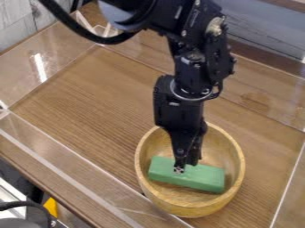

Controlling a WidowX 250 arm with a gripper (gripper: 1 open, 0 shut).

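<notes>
A round pale wooden bowl [192, 204] sits at the lower middle of the table. A green rectangular block [202, 179] lies inside it. My black gripper [179, 165] reaches down into the bowl from above, its tips over the upper side of the block near its left half. Whether the fingers touch the block, and how far apart they stand, I cannot tell.
The wooden table [84, 116] is clear to the left and right of the bowl. Clear panels edge it along the left, back and right. A small yellow object [50, 207] shows beyond the lower left edge.
</notes>
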